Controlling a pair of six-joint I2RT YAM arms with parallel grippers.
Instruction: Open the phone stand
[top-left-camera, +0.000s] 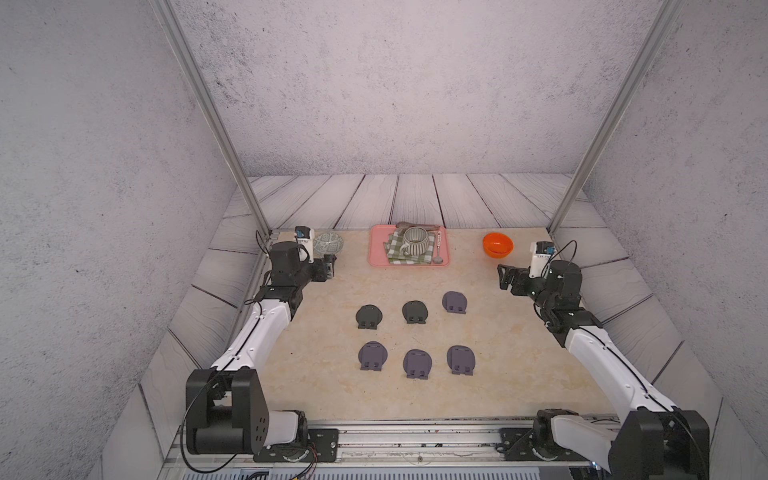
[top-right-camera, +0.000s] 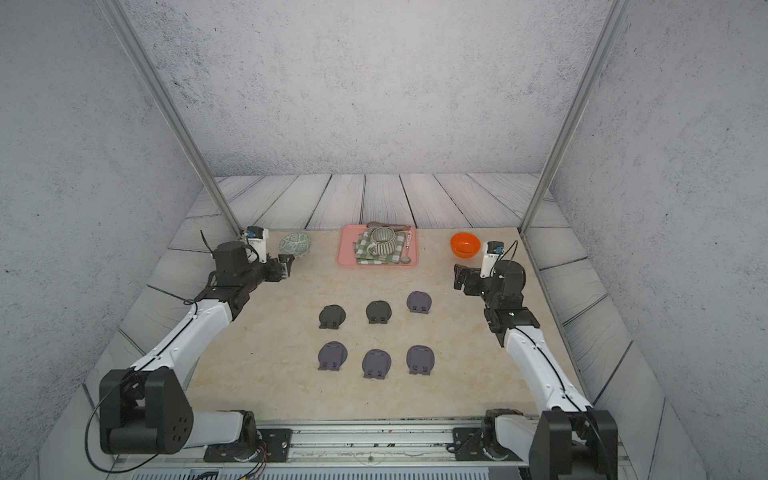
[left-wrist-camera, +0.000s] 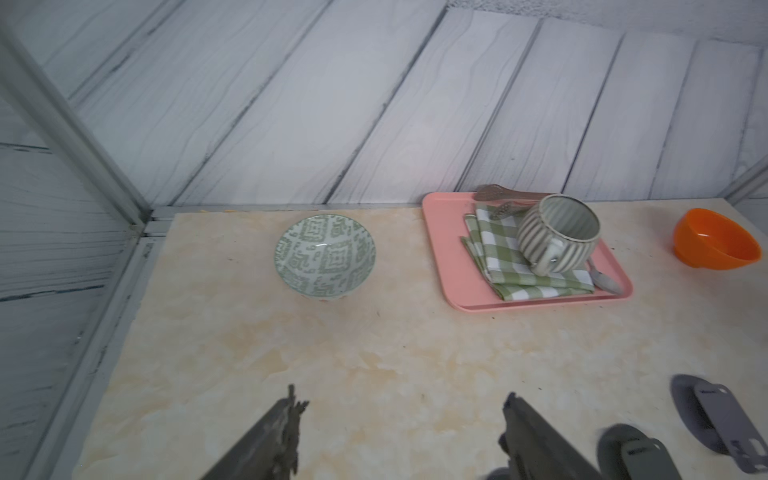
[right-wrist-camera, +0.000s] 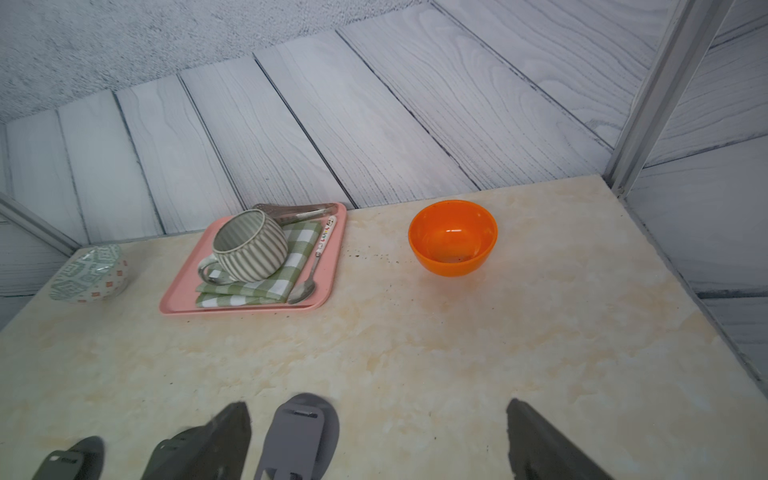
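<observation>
Several folded phone stands lie flat on the table in two rows. The back row has a dark grey stand on the left, another dark grey stand in the middle and a purple-grey stand on the right. In front lie three more purple-grey ones: a left stand, a middle stand and a right stand. Off to the left side, my left gripper has its fingers apart with nothing between them. My right gripper, on the right side, is open and empty. Both are clear of every stand.
At the back stand a patterned bowl, a pink tray with a striped mug on a checked cloth, and an orange bowl. Bare table surrounds the stands.
</observation>
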